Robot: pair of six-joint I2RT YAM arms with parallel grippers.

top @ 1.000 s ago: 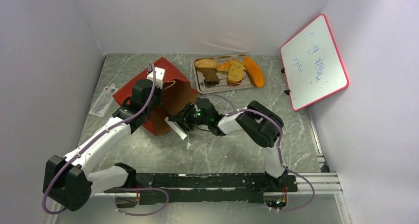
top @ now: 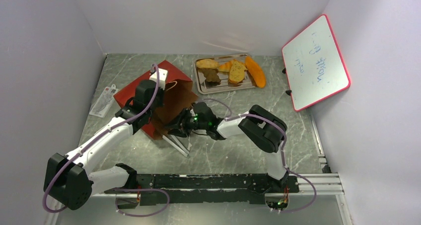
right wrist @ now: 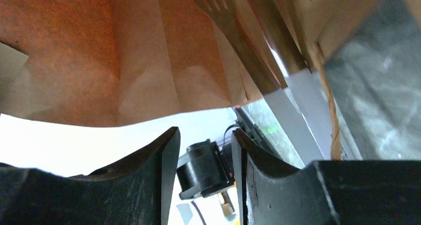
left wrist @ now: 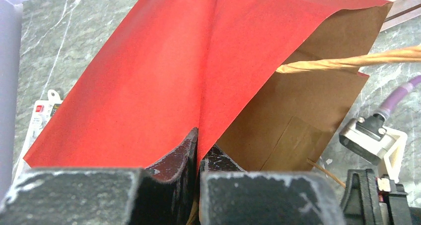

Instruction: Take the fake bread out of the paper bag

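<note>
A red paper bag [top: 134, 86] with a brown inside lies tilted open on the left of the table. My left gripper is shut on the bag's red rim. My right gripper [top: 176, 128] is at the bag's opening, part open, with nothing visible between its fingertips. Inside, in the right wrist view, lie a fork [right wrist: 238, 41] and a second long utensil [right wrist: 278, 36], with white handles sticking out. No bread can be made out inside the bag.
A tray [top: 218, 88] of bread-like pieces stands at the back centre. A whiteboard [top: 315, 61] leans on the right, and a clear package [top: 103, 101] lies at the left. The front middle of the table is fairly clear.
My right gripper has moved slightly left and down in the top view. The white handles now stick out farther toward the front, appearing as two separate pieces.
</note>
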